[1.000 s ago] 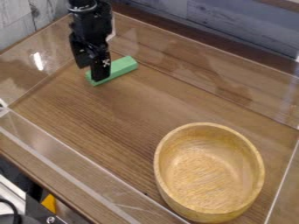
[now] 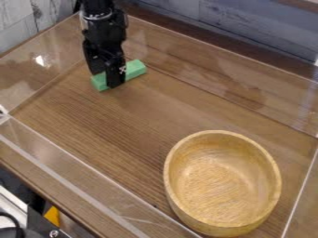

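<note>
The black gripper [image 2: 104, 67] hangs at the upper left of the camera view, open, with its fingers down over a green block [image 2: 129, 72] lying on the wooden table [image 2: 137, 125]. The gripper covers part of the block. Whether the fingers touch it cannot be told.
A large wooden bowl [image 2: 221, 181] sits at the lower right. The middle of the table is bare. A wall edge runs along the back, and dark cables lie at the lower left.
The gripper has moved a little right and now overlaps more of the green block, which lies in about the same place.
</note>
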